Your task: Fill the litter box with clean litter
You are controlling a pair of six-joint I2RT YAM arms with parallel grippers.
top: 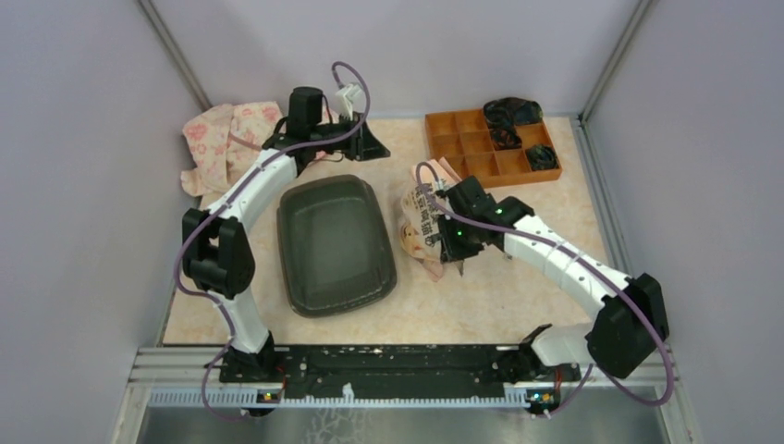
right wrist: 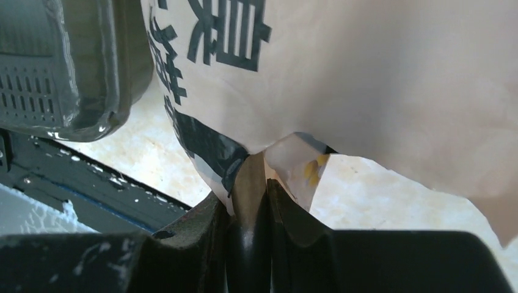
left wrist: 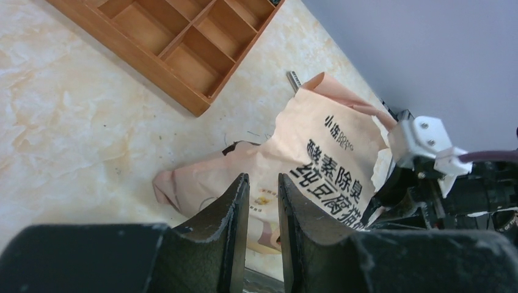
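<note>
A pale pink litter bag [top: 422, 220] with black print stands bunched and tilted right of the dark green litter box [top: 337, 245], whose floor shows bare. My right gripper [top: 450, 255] is at the bag's right side. In the right wrist view, a brown and dark thing runs between the right gripper's fingers [right wrist: 284, 210], which are part open. My left gripper [top: 377, 149] is above the table behind the box, apart from the bag. Its fingers [left wrist: 233, 235] show a narrow gap with nothing held; the bag [left wrist: 305, 152] lies beyond them.
A wooden compartment tray [top: 462, 146] with black bundles [top: 513, 113] lies at the back right. Pink floral cloth [top: 236, 139] is at the back left. Bare table [top: 499, 305] shows at the front right.
</note>
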